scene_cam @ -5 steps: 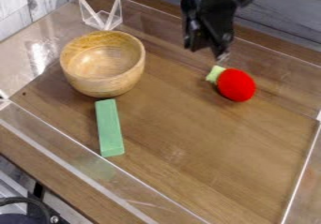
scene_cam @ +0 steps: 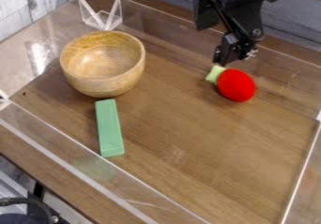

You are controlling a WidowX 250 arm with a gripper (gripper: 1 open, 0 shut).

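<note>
My gripper [scene_cam: 234,50] hangs at the upper right of the camera view, open, its dark fingers just above and behind a red rounded object [scene_cam: 237,85] with a pale green end [scene_cam: 216,74]. A wooden bowl [scene_cam: 103,65] sits at the upper left. A green bar [scene_cam: 109,126] lies flat below the bowl.
Clear plastic walls edge the wooden surface [scene_cam: 201,162] on the left and right. A small clear, white-edged item [scene_cam: 103,14] stands behind the bowl. The middle and lower right of the surface are free.
My gripper has moved to the right, closer to the red object, and shows more sharply now. The objects on the surface have stayed where they were.
</note>
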